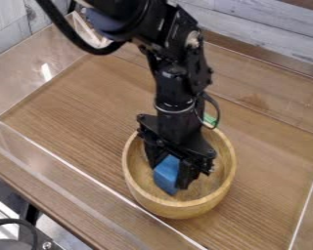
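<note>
A blue object (168,179) lies inside a round wooden bowl (202,200) at the lower middle of the camera view. My black gripper (175,164) is down in the bowl over the blue object, partly covering it. Whether its fingers are closed on the object is not clear.
A small green object (211,122) lies behind the bowl, partly hidden by the arm. The wooden surface (67,117) is clear to the left and right of the bowl. A white wooden wall runs along the back, and black cables sit at the lower left.
</note>
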